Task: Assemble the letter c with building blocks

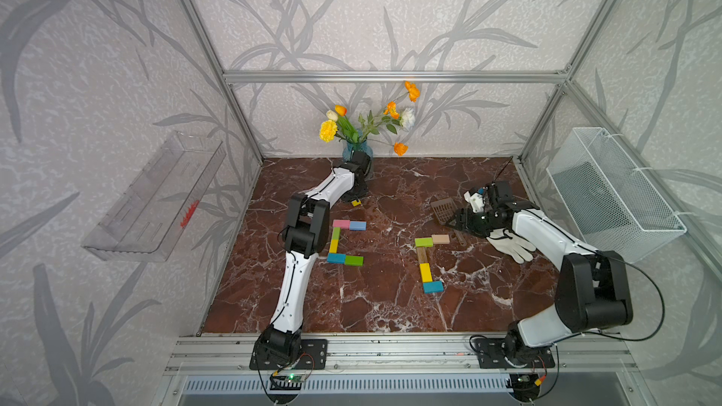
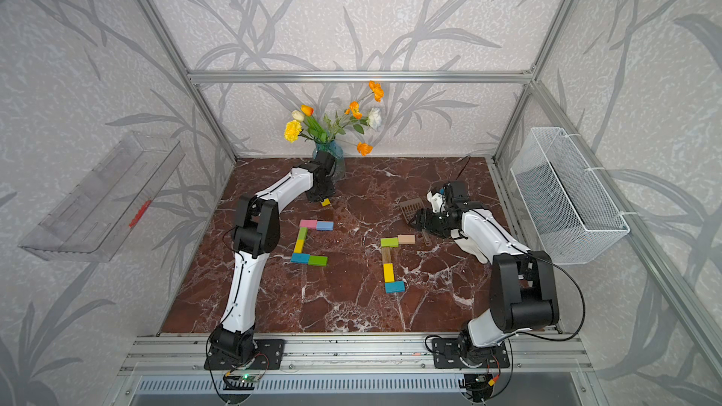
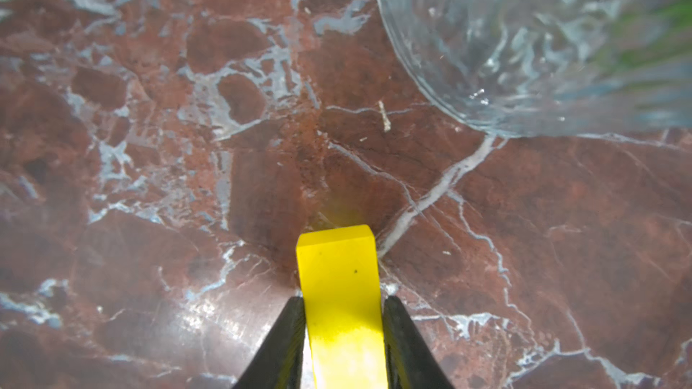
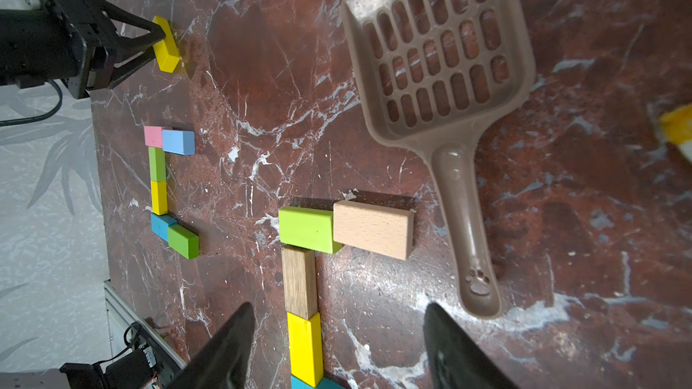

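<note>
A yellow block (image 3: pixel 340 281) sits between the fingertips of my left gripper near the vase; whether they press on it is unclear. One C shape of blocks lies at left, with a light blue block and a green block (image 1: pixel 353 261) at its ends. At right, a second group has a lime block (image 4: pixel 306 229), beech block (image 4: pixel 372 228), wood block (image 4: pixel 300 281), yellow block (image 4: pixel 305 345) and blue block (image 1: pixel 433 286) at the bottom. My right gripper hovers beside this group, fingers apart, nothing between them.
A glass vase (image 3: pixel 519 43) with flowers stands at the back. A grey slotted scoop (image 4: pixel 465 194) and a glove (image 1: pixel 511 248) lie at the right. A clear bin (image 1: pixel 150 203) and a mesh basket (image 1: pixel 616 195) are at the sides. The front middle is clear.
</note>
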